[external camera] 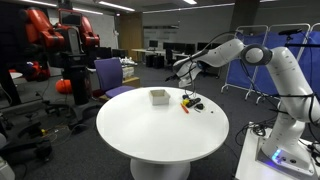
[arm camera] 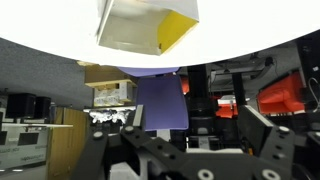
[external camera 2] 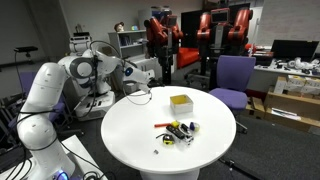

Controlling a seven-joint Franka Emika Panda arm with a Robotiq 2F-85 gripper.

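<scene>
My gripper (external camera: 186, 82) hangs above the table's far edge, on the arm that reaches in from the right in exterior view 1. In exterior view 2 the same gripper (external camera 2: 152, 76) is seen from the opposite side, behind and left of the box. A pale open-topped box (external camera: 159, 96), yellowish inside, stands on the white round table (external camera: 150, 125). Part of that box (arm camera: 150, 28) shows at the top of the wrist view, apart from the fingers. My fingers stand open and hold nothing. Several small items, among them an orange-red one (external camera: 185, 109) and dark ones (external camera 2: 181, 133), lie close together beside the box.
The near half of the table is bare. A purple chair (external camera 2: 233, 80) stands close behind the table. Further off are a red-and-black robot (external camera: 75, 40), a blue partition (external camera: 265, 75) and cardboard boxes (external camera 2: 275, 103).
</scene>
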